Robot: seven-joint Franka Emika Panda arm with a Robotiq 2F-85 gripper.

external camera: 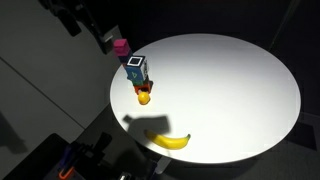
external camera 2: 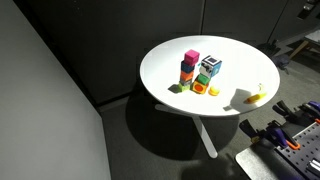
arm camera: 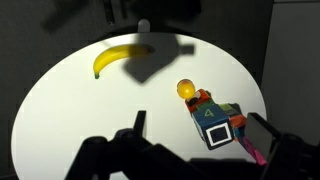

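My gripper is open, high above the table, with nothing between its fingers; in exterior view 1 it hangs at the top left. Below it stands a cluster of coloured blocks: a tall tower topped by a pink block point(external camera 2: 191, 56), and beside it a blue cube point(external camera: 137, 73) with a white-framed top and a "4" on one side. A small orange-yellow ball point(external camera: 144, 98) rests in front of the blocks. Apart from them, a yellow banana point(external camera: 167, 141) lies near the table's rim. In the wrist view the right finger covers part of the tower.
The round white table point(external camera: 225, 90) is bare over most of its top. Its edge runs close to the banana and the blocks. The arm casts a shadow between the ball and the banana. Dark floor point(external camera 2: 120, 120) surrounds the table.
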